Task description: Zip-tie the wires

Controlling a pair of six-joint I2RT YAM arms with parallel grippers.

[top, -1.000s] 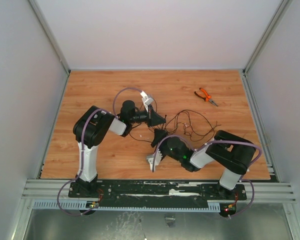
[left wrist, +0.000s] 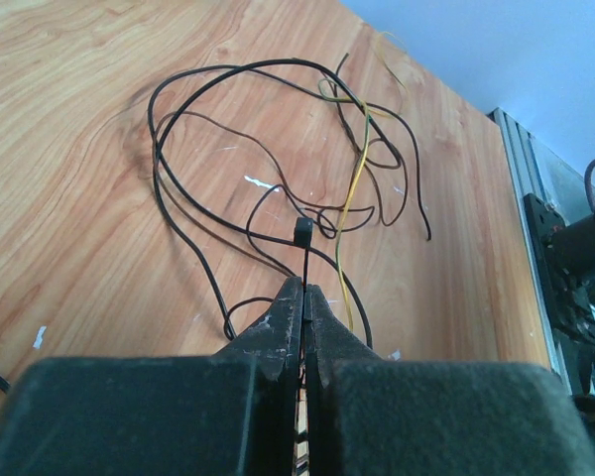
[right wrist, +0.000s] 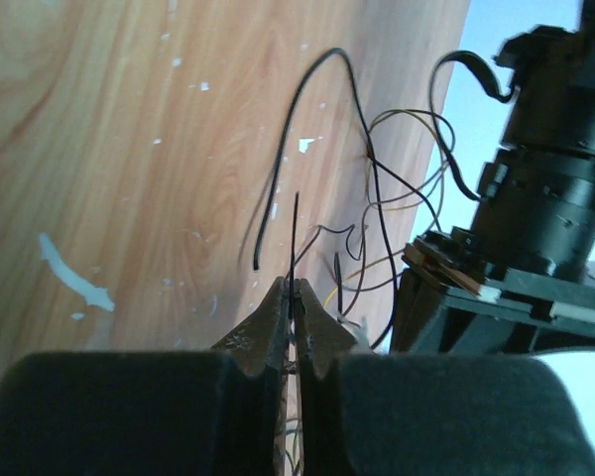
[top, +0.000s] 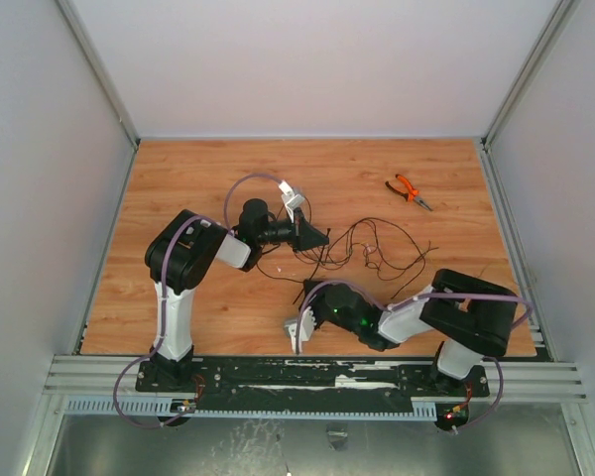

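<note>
A thin black zip tie (left wrist: 303,234) runs between my two grippers. Its small square head pokes up just past the tips of my left gripper, which is shut on the strap. Toward the front, my right gripper is shut on the same tie, and a narrow straight end (right wrist: 295,230) sticks out beyond its fingertips. Black and yellow wires (left wrist: 203,91) lie in loose loops on the table under and around the left gripper. Whether the tie encircles the wires is hidden by the fingers.
Orange-handled pliers (top: 408,188) lie at the back right, clear of both arms. Wire loops (top: 414,241) spread to the right of the left gripper. The wooden table (top: 198,164) is bare at the back left.
The right gripper has moved toward the front of the table, away from the left one, exposing more of the tie between them. My left arm has stayed still.
</note>
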